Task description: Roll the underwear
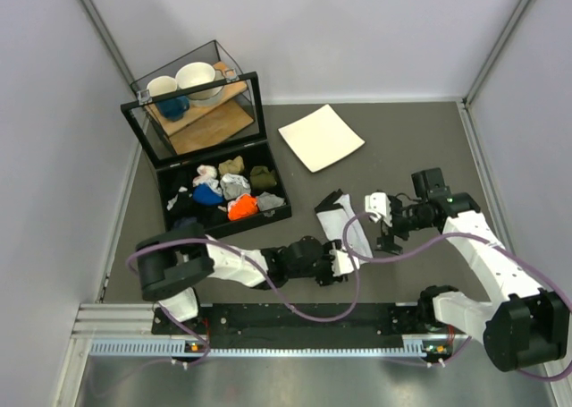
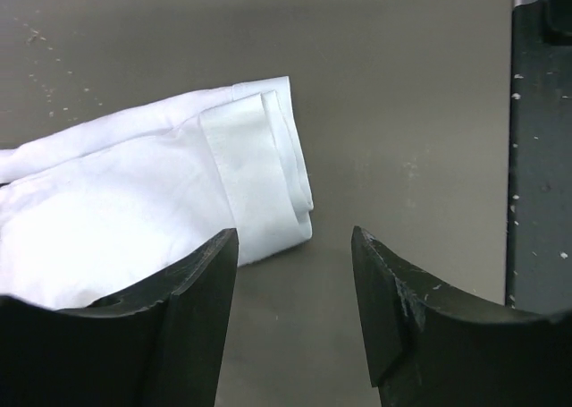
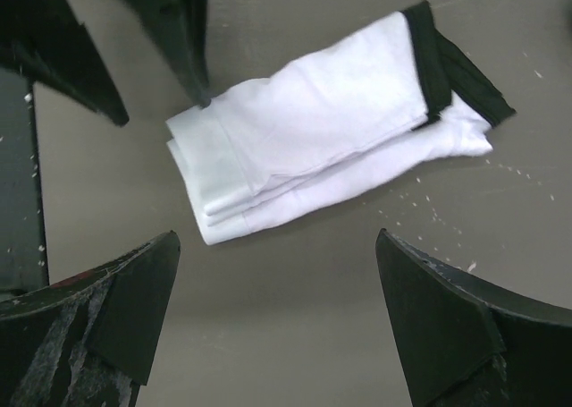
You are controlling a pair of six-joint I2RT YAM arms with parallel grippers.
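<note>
The white underwear with a black waistband lies flat on the dark mat, folded lengthwise, its near end folded over as a flap. My left gripper is over that near end, fingers apart, the underwear's corner visible between them; its dark tips also show at upper left in the right wrist view, by the folded end. My right gripper stands open to the right of the underwear, facing it, with empty space between its fingers.
An open black box of rolled clothes stands at left, under a clear case with cups. A pale board lies at the back. The mat is bare around the underwear.
</note>
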